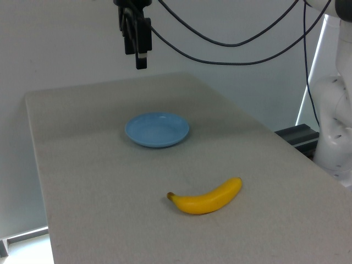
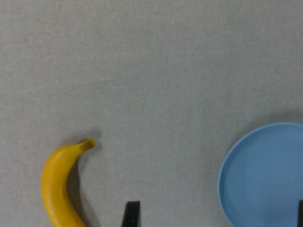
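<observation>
A yellow banana (image 1: 206, 199) lies on the grey tabletop, nearer the front than a light blue plate (image 1: 157, 129), which is mostly empty. My black gripper (image 1: 141, 60) hangs high above the table, over the space between the banana and the plate. From the wrist view, the banana (image 2: 59, 184) is at lower left and the plate (image 2: 265, 175) at right, partly cut off. The gripper's fingertips (image 2: 131, 213) show far apart at the bottom edge, so it is open, with nothing between them but bare cloth and plate below.
The table (image 1: 93, 209) has wide free room around both things. The white robot arm (image 1: 335, 137) stands beyond the table's right edge, and dark cables hang in loops at the upper right.
</observation>
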